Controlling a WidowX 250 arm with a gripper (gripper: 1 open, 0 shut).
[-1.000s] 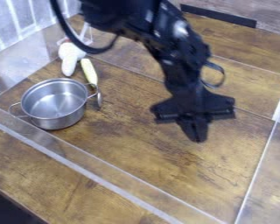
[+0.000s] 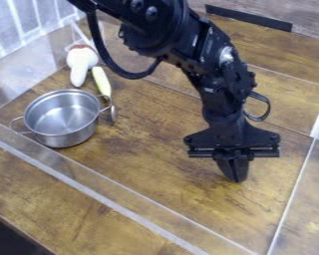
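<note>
My black gripper (image 2: 234,169) is low over the wooden table on the right side, pointing down, with its fingers close together and nothing visible between them. A steel pot (image 2: 63,118) with side handles stands at the left. Behind it lie a white plush-like object (image 2: 80,62) and a pale yellow-handled utensil (image 2: 100,80), whose lower part runs beside the pot's right.
Clear low walls or panels edge the work area (image 2: 136,209). The middle and front of the table are clear. A dark strip (image 2: 249,15) runs along the back.
The gripper moved right and down from a second ago. The pot and other objects have not moved.
</note>
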